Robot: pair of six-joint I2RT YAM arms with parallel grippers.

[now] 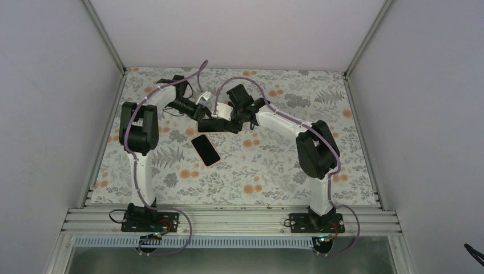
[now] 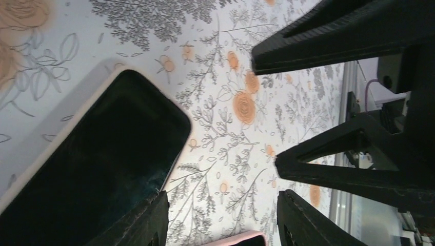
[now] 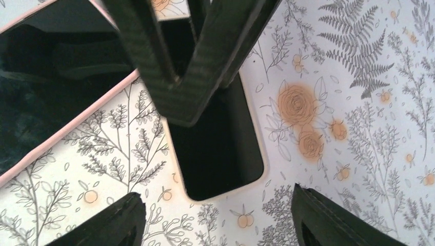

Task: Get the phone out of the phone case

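A black phone in a pale, translucent case [image 2: 107, 138] lies on the patterned mat between my grippers at the upper middle, partly under them in the top view [image 1: 208, 126]. My left gripper is part open beside it, fingers apart, nothing visibly between them. My right gripper hovers at the phone's end, fingers apart with bare mat between them. A second phone [image 1: 205, 150] with a pink rim lies in front of them.
The dark frames of the two wrists are close together over the phone. The mat's right side and front are clear; side rails [image 1: 359, 137] border it.
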